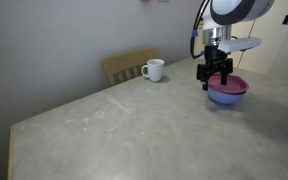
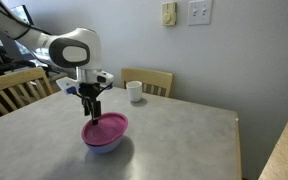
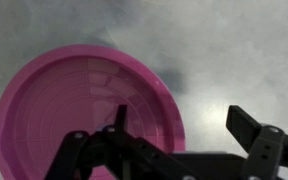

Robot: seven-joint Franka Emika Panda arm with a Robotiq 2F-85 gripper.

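A blue bowl (image 1: 226,97) stands on the table with a pink lid (image 1: 236,84) resting on top of it. From the second exterior side, the lid (image 2: 108,128) covers most of the bowl (image 2: 106,148) and looks slanted. My gripper (image 1: 215,80) is low at the lid's edge, fingers apart. In the wrist view the lid (image 3: 69,115) fills the left half, and its curved rim runs through the gap of the open gripper. One dark finger (image 3: 116,128) overlaps the lid; the other is over bare table. Whether either touches the rim cannot be told.
A white mug (image 1: 154,70) stands at the table's back edge, in front of a wooden chair (image 1: 129,64). Most of the grey table (image 1: 104,130) is bare. Another wooden chair (image 2: 16,90) stands behind the arm's side.
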